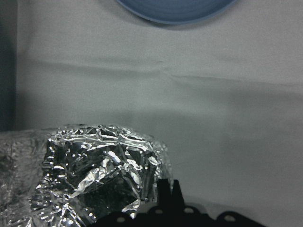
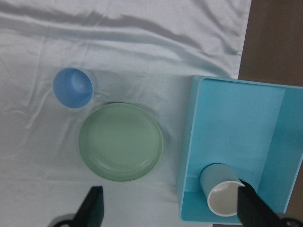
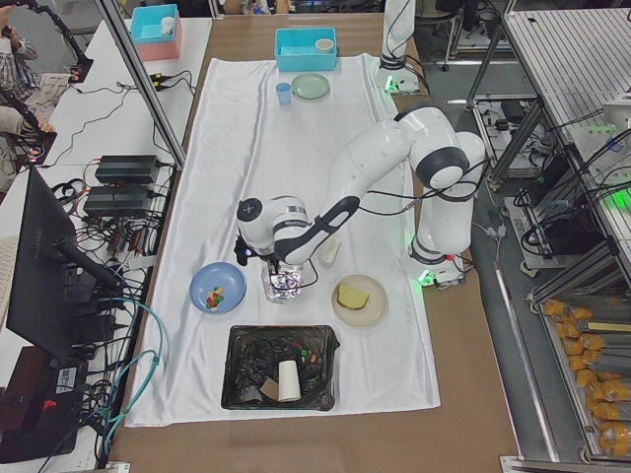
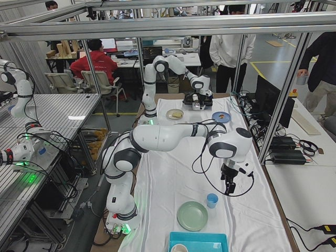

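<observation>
My left gripper has its fingers close together at the edge of a crinkled, shiny foil piece (image 1: 102, 170), which appears pinched there; in the camera left view the foil (image 3: 284, 286) is below the wrist, between a blue plate (image 3: 217, 281) with small colored pieces and a beige plate (image 3: 355, 310) with a yellow item. In the right wrist view, my right gripper is open above the cloth, near a green plate (image 2: 118, 137), a blue cup (image 2: 72, 87) and a turquoise bin (image 2: 241, 123) holding a white cup (image 2: 222, 198).
A black-lined bin (image 3: 256, 365) with a white cylinder and scraps sits at the front of the cloth. The middle of the cloth toward the back is mostly clear. A monitor and cables line the side table at left.
</observation>
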